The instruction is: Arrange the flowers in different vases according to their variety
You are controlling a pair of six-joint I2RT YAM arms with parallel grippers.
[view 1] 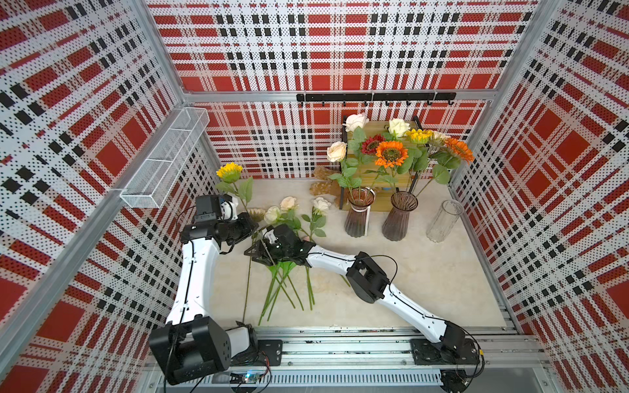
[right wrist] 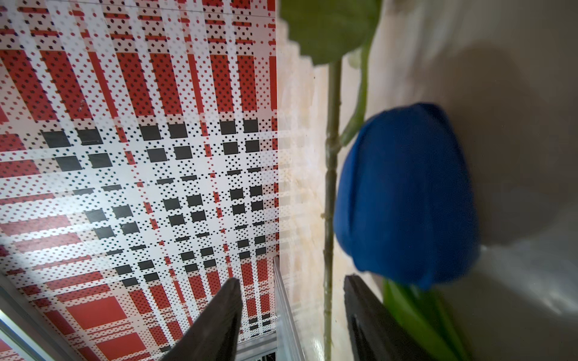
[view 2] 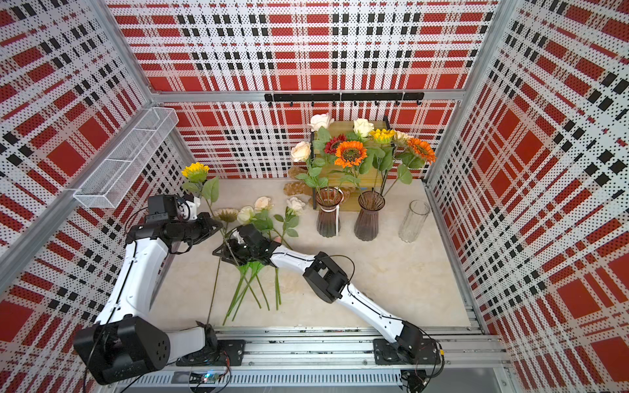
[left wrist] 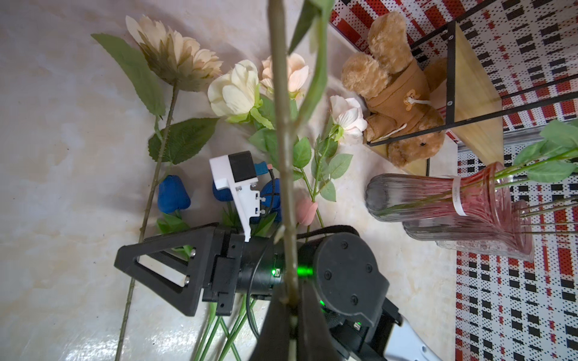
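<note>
A sunflower (view 1: 229, 171) rises from my left gripper (view 1: 243, 226), which is shut on its stem (left wrist: 283, 150), as the left wrist view shows. Below it, my right gripper is partly open low over the lying flowers, facing a blue tulip (right wrist: 406, 192) and a bare stem (right wrist: 330, 228), with nothing seen between its fingers. Pale roses (view 1: 288, 203), more tulips and a cream bloom (left wrist: 180, 57) lie on the table. Two ribbed dark vases (view 1: 357, 219) hold roses and orange, red and yellow flowers; a clear vase (view 1: 444, 222) stands empty at the right.
A teddy bear (left wrist: 397, 102) and a wood-and-metal shelf (left wrist: 475, 72) stand behind the vases. A wire basket (view 1: 160, 163) hangs on the left wall. The table's right front (view 1: 452, 281) is clear.
</note>
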